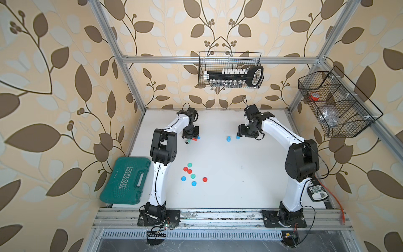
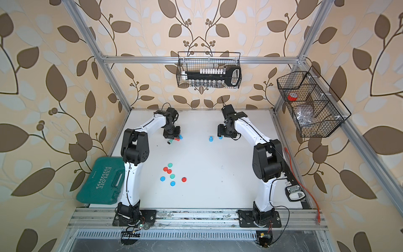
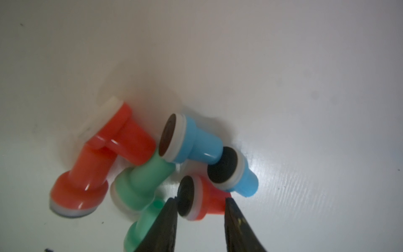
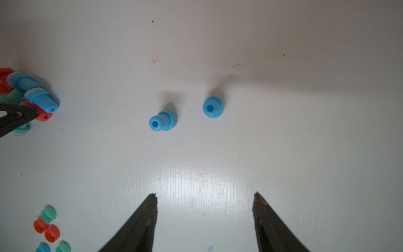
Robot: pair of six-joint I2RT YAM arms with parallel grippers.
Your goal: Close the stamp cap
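Observation:
Red, green and blue stamps lie piled at the back left. In the left wrist view a red stamp (image 3: pixel 214 201) has my left gripper at it, fingertips part open on either side; whether they grip it I cannot tell. Blue stamps (image 3: pixel 205 147) lie just beyond. Two upright blue pieces (image 4: pixel 162 121) (image 4: pixel 213 108) stand mid-table, with my right gripper open above, empty. Loose red, green and blue caps (image 1: pixel 204 179) lie at the front left.
A teal case (image 1: pixel 121 178) lies at the front left edge, and a black device (image 2: pixel 294 192) at the front right. Wire baskets (image 1: pixel 230 61) hang on the frame. The middle and right of the table are mostly clear.

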